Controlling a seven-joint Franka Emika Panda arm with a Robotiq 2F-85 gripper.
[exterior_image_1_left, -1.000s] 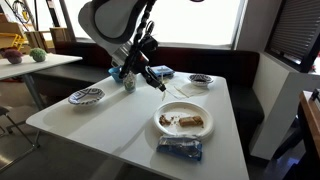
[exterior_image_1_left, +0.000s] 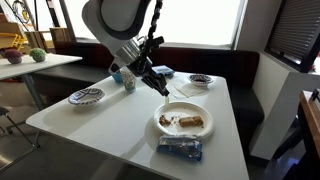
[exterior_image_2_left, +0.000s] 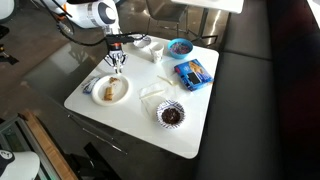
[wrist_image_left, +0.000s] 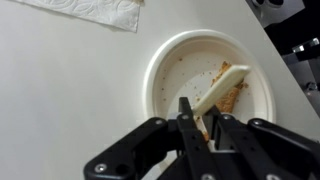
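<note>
A pale, flat stick-like utensil (wrist_image_left: 222, 88) is pinched in my gripper, its free end reaching out over the white plate (wrist_image_left: 155, 82). Brown pieces of food (exterior_image_1_left: 190, 122) lie on the plate (exterior_image_1_left: 160, 112), and in the wrist view the utensil and fingers partly cover them. From the first exterior view, my gripper (exterior_image_1_left: 165, 92) hangs just above the plate's far side. The second exterior view puts the gripper (exterior_image_2_left: 117, 68) beside the plate (exterior_image_2_left: 124, 97). Whether the utensil touches the food cannot be told.
A silver-blue wrapper (exterior_image_1_left: 180, 147) lies before the plate. Patterned bowls (exterior_image_1_left: 86, 96) (exterior_image_2_left: 170, 114), a blue box (exterior_image_2_left: 193, 73), a blue bowl (exterior_image_2_left: 181, 47), a cup (exterior_image_2_left: 157, 51) and paper (wrist_image_left: 101, 10) occupy other spots. Table space between the plate and the left bowl is clear.
My arm has shifted slightly right in the first exterior view, bringing the gripper closer to the plate. The plate, food and wrapper have stayed in place.
</note>
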